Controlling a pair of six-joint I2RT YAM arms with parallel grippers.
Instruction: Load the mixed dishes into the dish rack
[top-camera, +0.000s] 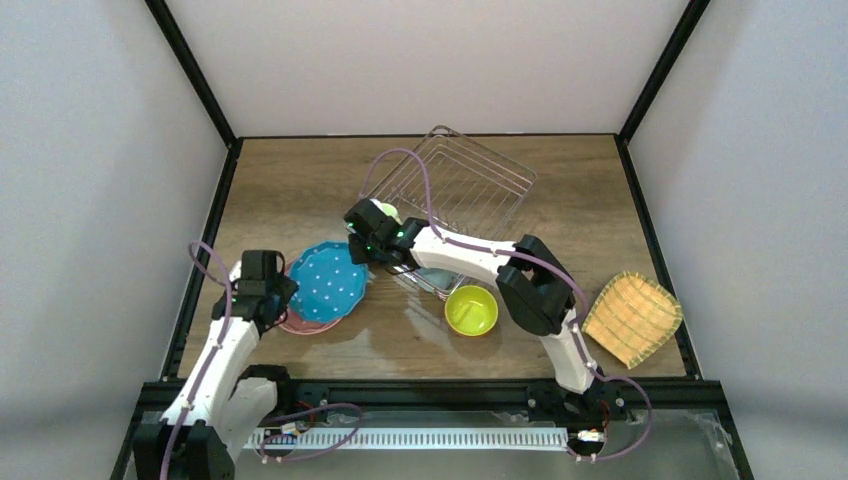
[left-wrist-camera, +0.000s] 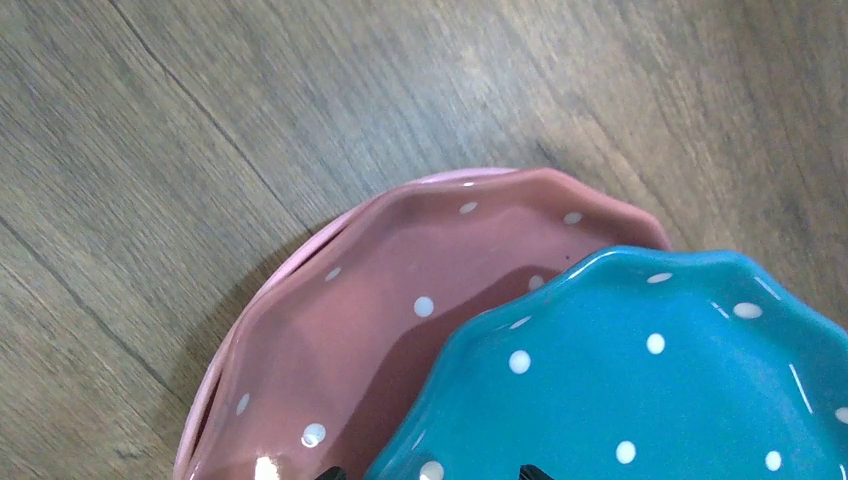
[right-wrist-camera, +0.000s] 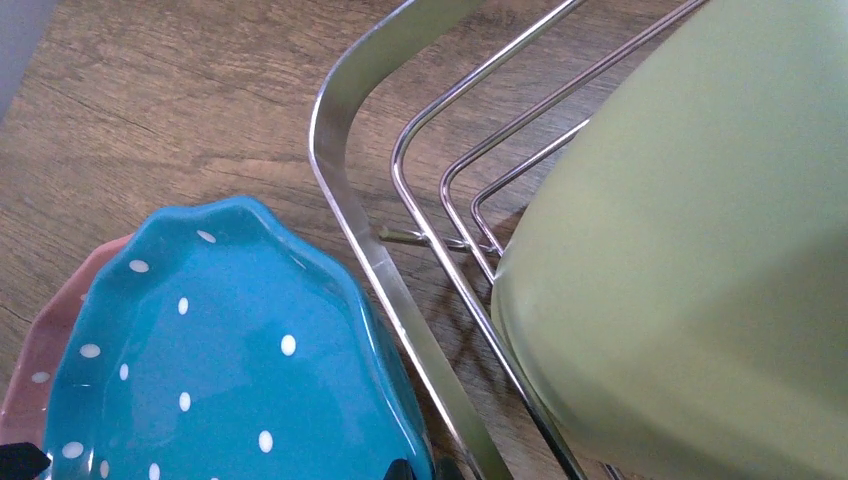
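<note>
A blue polka-dot plate (top-camera: 328, 284) overlaps a pink polka-dot plate (left-wrist-camera: 370, 330), which shows at its left and lower side. My right gripper is shut on the blue plate's right rim, close beside the wire dish rack (top-camera: 475, 180). At the opposite side my left gripper is open, its fingertips on either side of the blue rim as seen in the left wrist view. A pale green cup (right-wrist-camera: 690, 270) stands in the rack's near-left part. Just below the rack sits a lime green bowl (top-camera: 471, 311) on the table.
A yellow checked cloth (top-camera: 633, 318) lies at the right. My right arm (top-camera: 465, 255) crosses over the rack's front, where a pale dish (top-camera: 438, 281) partly shows. The table's back left is clear.
</note>
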